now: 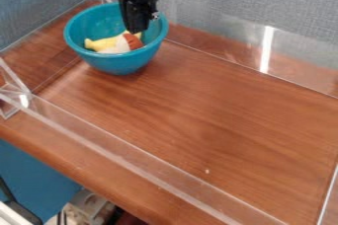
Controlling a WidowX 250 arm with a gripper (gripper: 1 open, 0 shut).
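A teal bowl sits at the back left of the wooden surface, holding a pale yellow item and a reddish-orange item, along with something whitish partly between them. The black gripper hangs over the bowl's back right, its tips near the items. Its fingers look shut, with nothing visible between them, though they are small and dark in this view.
Clear plastic walls edge the wooden surface, which is bare across the middle and right. A grey fabric panel stands behind.
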